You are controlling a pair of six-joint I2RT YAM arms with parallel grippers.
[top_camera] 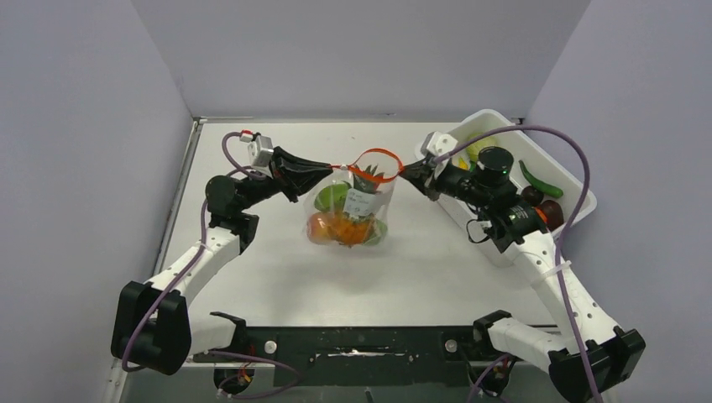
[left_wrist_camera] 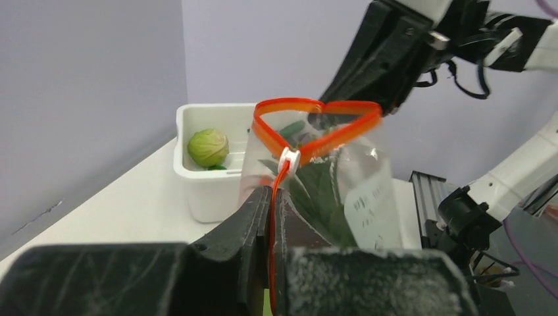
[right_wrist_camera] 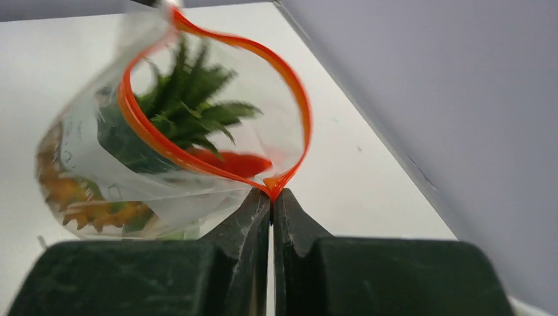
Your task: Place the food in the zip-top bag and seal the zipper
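A clear zip top bag (top_camera: 359,206) with a red-orange zipper rim hangs between my two grippers, its mouth gaping toward the right side. Through its film show a pineapple with green leaves (right_wrist_camera: 191,105), a green item (top_camera: 332,197), and orange and red food low down. My left gripper (top_camera: 331,167) is shut on the zipper's left end, where the red strip (left_wrist_camera: 274,210) runs between its fingers. Just ahead of those fingers sits the white slider (left_wrist_camera: 289,160). At the opposite corner, my right gripper is shut on the bag's rim.
A white bin (top_camera: 550,155) at the right back holds a cabbage (left_wrist_camera: 208,147), a cucumber (top_camera: 541,180) and other produce; the right arm passes over its near part. Bare white table (top_camera: 252,285) surrounds the bag.
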